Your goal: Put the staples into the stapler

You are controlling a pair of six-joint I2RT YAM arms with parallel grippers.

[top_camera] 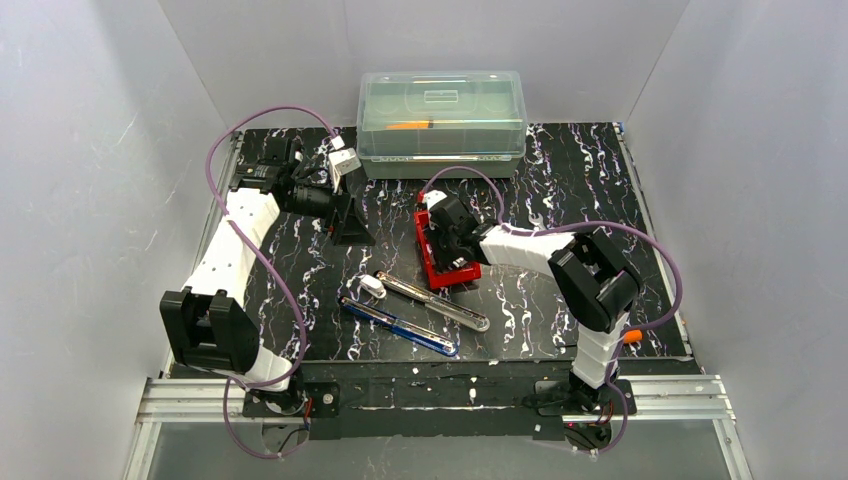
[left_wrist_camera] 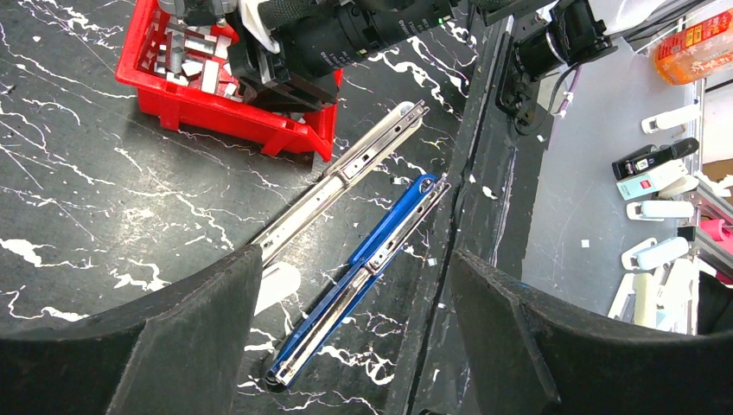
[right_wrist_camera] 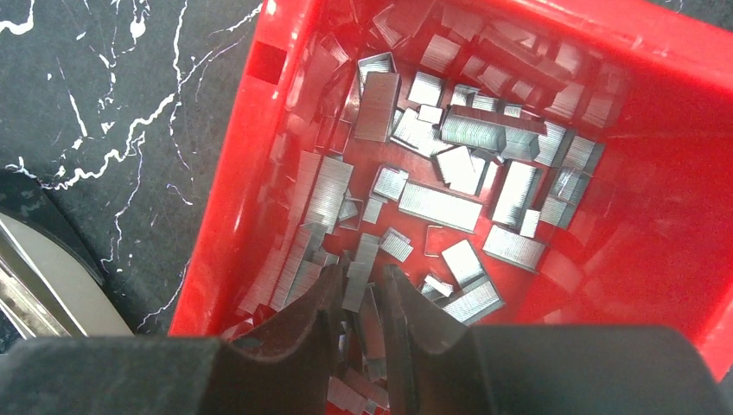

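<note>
A red bin [right_wrist_camera: 233, 173] holds many loose strips of staples [right_wrist_camera: 439, 206], seen from above in the right wrist view. My right gripper reaches down into it, fingers slightly apart. A narrow strip shows in the gap between its fingertips; whether they touch it cannot be told. Two long staplers lie opened flat on the table: a blue stapler [left_wrist_camera: 363, 275] and a pale one [left_wrist_camera: 341, 177]. To their left in the top view, my left gripper [top_camera: 350, 232] stands open above the table, nothing between its fingers.
A small white object [top_camera: 372, 286] lies beside the pale stapler's end. At the back stands a clear lidded box [top_camera: 440, 145]. A wrench [top_camera: 537, 221] and an orange-handled tool [top_camera: 632, 337] lie to the right. Marbled table between left arm and staplers is clear.
</note>
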